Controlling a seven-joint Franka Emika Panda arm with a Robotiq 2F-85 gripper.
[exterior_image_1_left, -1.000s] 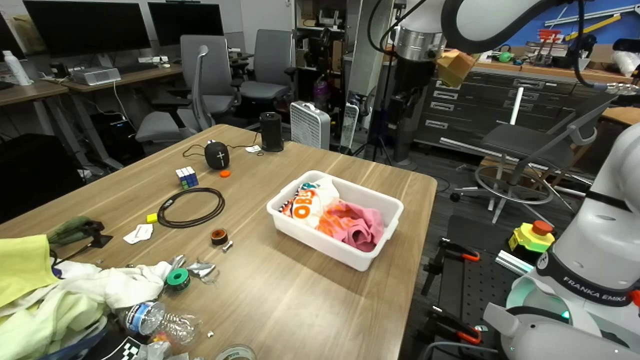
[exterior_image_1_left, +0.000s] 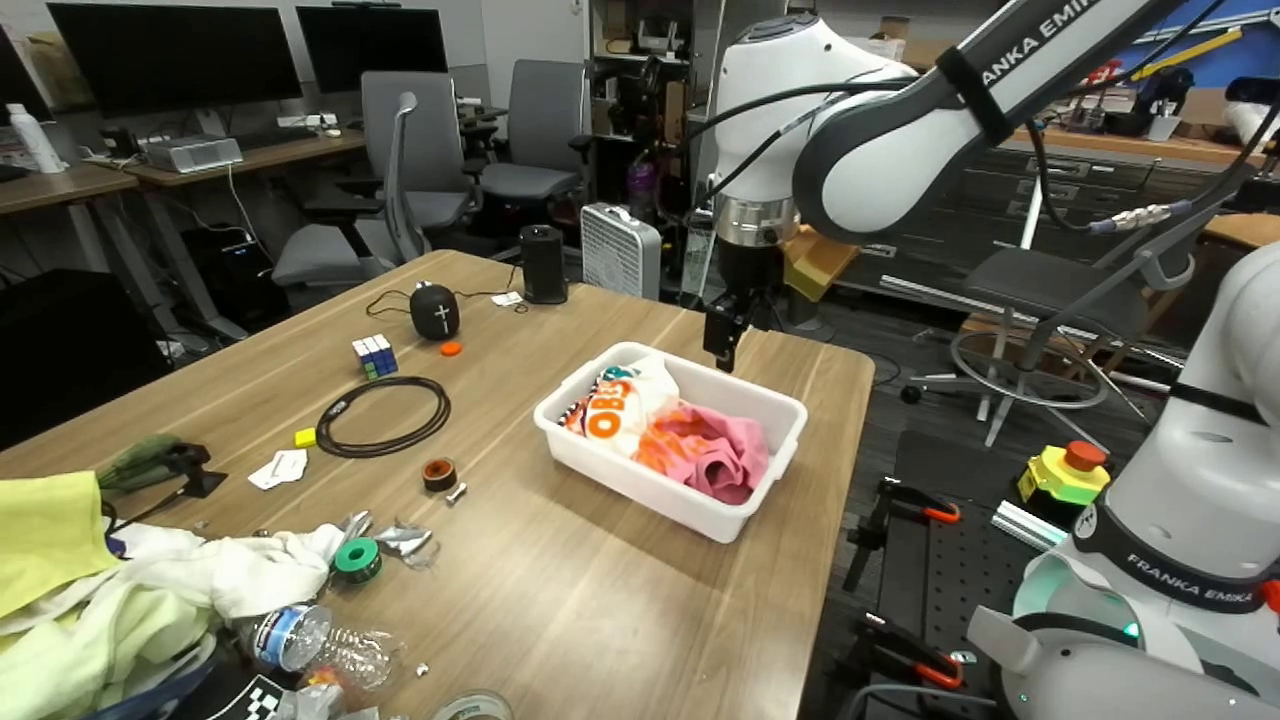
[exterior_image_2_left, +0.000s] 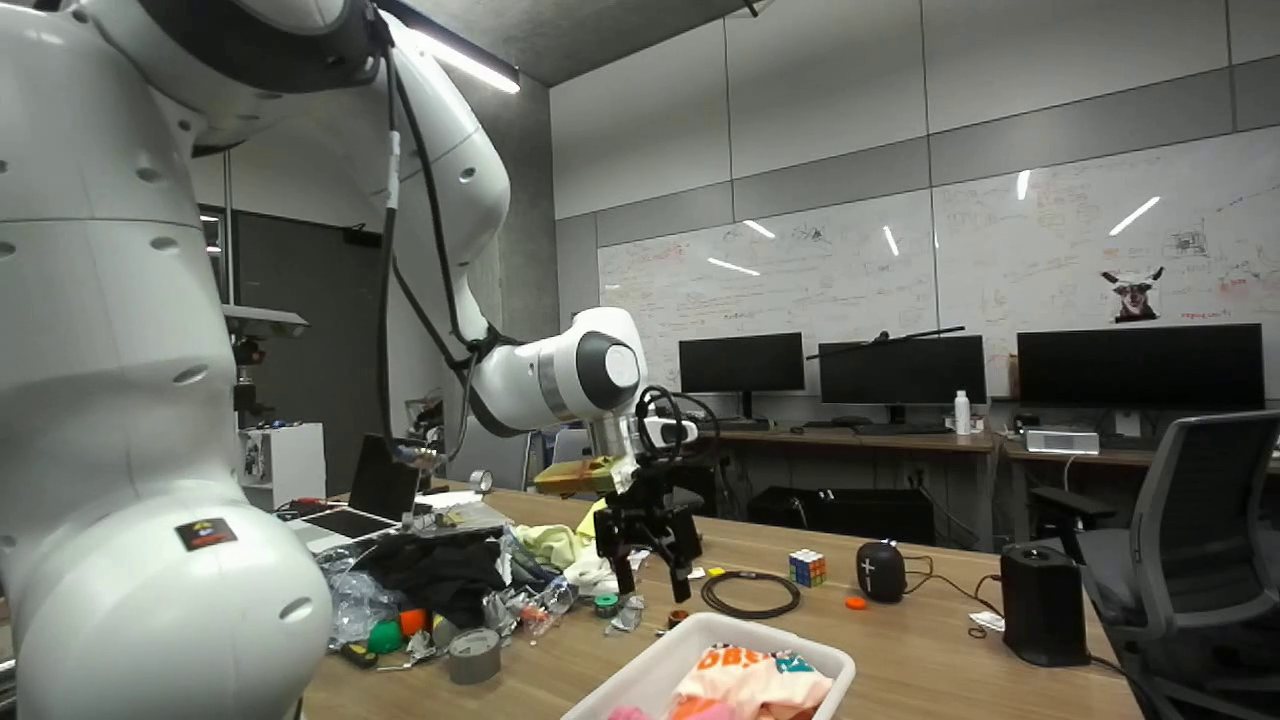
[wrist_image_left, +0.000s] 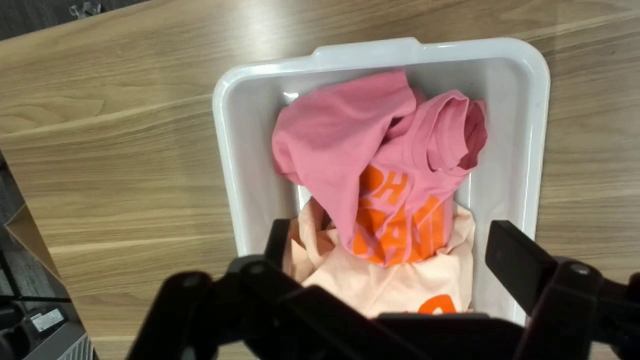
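A white plastic bin (exterior_image_1_left: 636, 476) stands on the wooden table. Inside it lie a crumpled pink shirt (wrist_image_left: 336, 129) with orange lettering and, partly beneath it, a pale peach shirt (wrist_image_left: 390, 294) with orange print. In the wrist view my gripper is open above the bin, its two fingers far apart over the peach shirt and nothing held. Exterior view 1 puts the gripper (exterior_image_1_left: 723, 332) higher than the bin's rim, on its far side. From exterior view 2 the gripper (exterior_image_2_left: 654, 586) appears with fingers spread, clear of the cloth.
A black cable coil (exterior_image_1_left: 384, 416), a puzzle cube (exterior_image_1_left: 374, 355) and a round black speaker (exterior_image_1_left: 433, 311) sit farther left. Clothes (exterior_image_1_left: 156, 588) and a plastic bottle (exterior_image_1_left: 314, 642) crowd the near left. Bare table surrounds the bin.
In exterior view 1 the arm and gripper have come down and moved left, closer to the bin. The bin and its shirts look unmoved.
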